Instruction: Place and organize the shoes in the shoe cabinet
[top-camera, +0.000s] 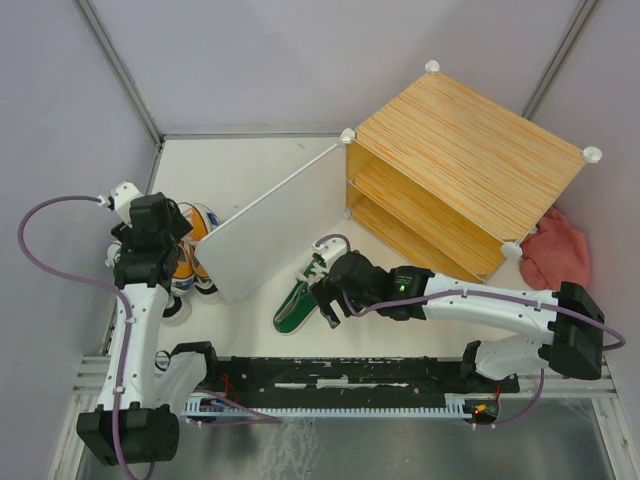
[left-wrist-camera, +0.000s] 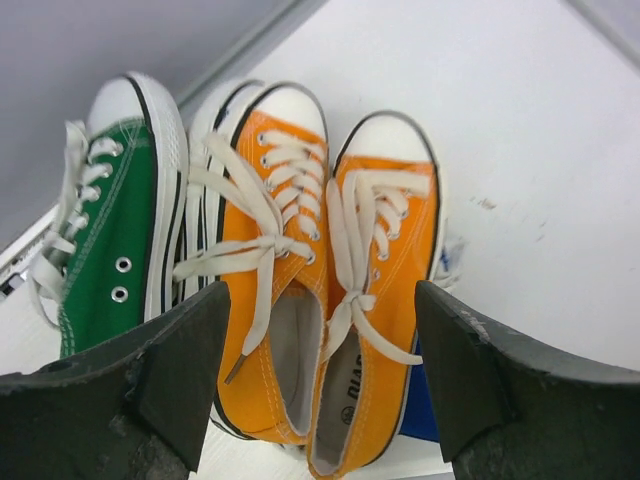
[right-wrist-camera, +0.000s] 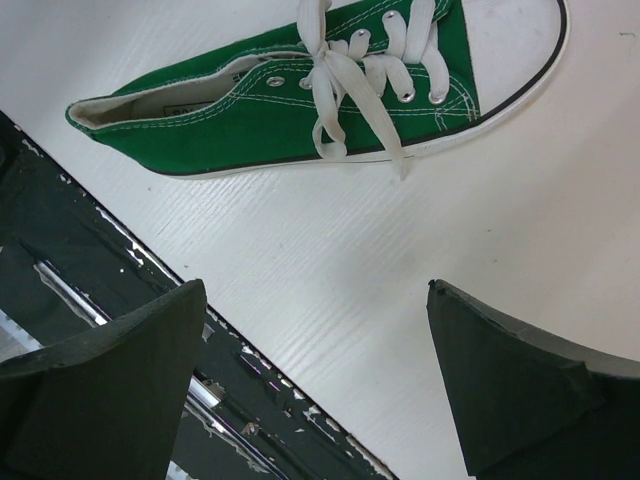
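Observation:
Two orange shoes (left-wrist-camera: 270, 210) with white laces lie side by side below my left gripper, which stands part open with nothing between its fingers. A green shoe (left-wrist-camera: 115, 220) leans against their left side. In the top view the left arm partly covers this group of shoes. Another green shoe (right-wrist-camera: 270, 100) stands upright on the white floor, just beyond my open right gripper, whose fingers are empty. At the right stands the wooden shoe cabinet (top-camera: 475, 150), its shelves (top-camera: 415, 215) showing and no shoes visible on them.
The cabinet's white door (top-camera: 275, 225) swings out toward the orange shoes, close to the left arm. A pink cloth (top-camera: 556, 253) lies right of the cabinet. Bare floor (top-camera: 235, 175) shows behind the door.

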